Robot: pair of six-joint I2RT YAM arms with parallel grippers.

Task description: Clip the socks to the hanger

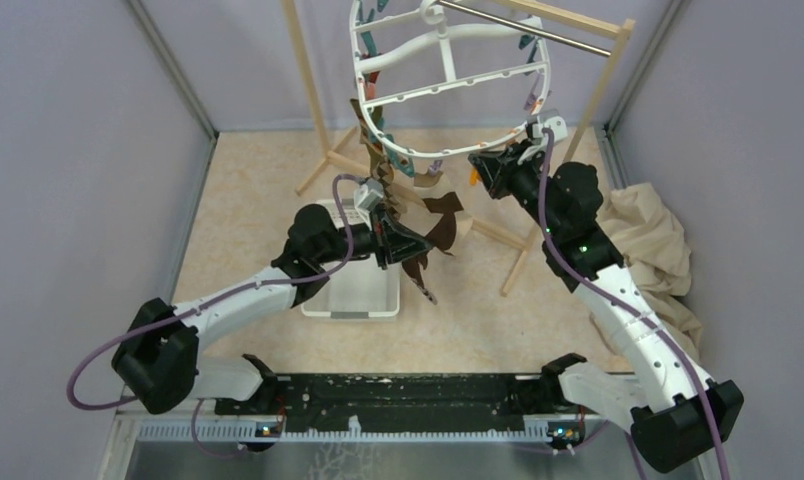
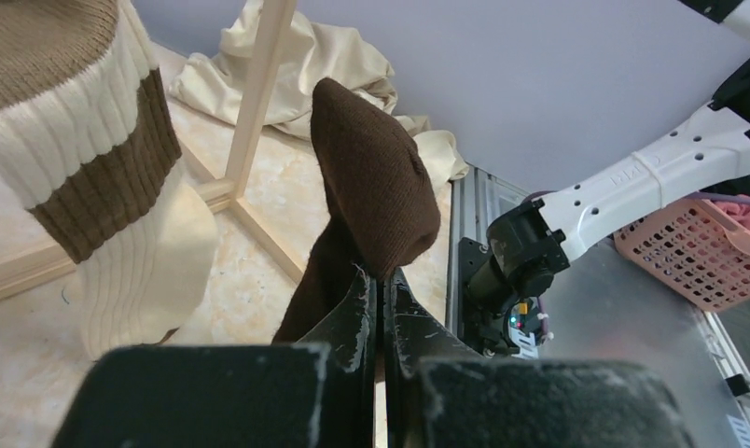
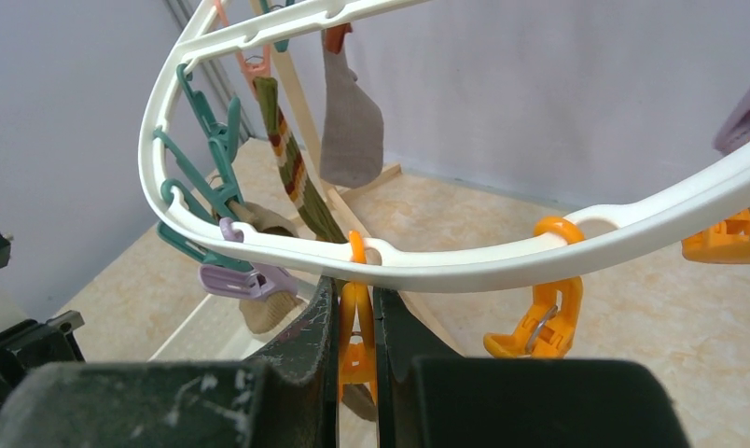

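The white clip hanger (image 1: pixel 448 75) hangs at the top, socks clipped along its left side. My left gripper (image 1: pixel 410 245) is shut on a dark brown sock (image 2: pixel 371 187), which dangles over the floor right of the tray. My right gripper is shut on an orange clip (image 3: pixel 360 364) on the hanger's front rail. Another orange clip (image 3: pixel 534 341) hangs to its right. A brown and cream sock (image 2: pixel 105 159) hangs close by in the left wrist view.
A white tray (image 1: pixel 348 300) sits under the left arm. A wooden stand (image 1: pixel 603 80) holds the hanger. Beige cloth (image 1: pixel 648 250) lies at the right. The front floor is mostly clear.
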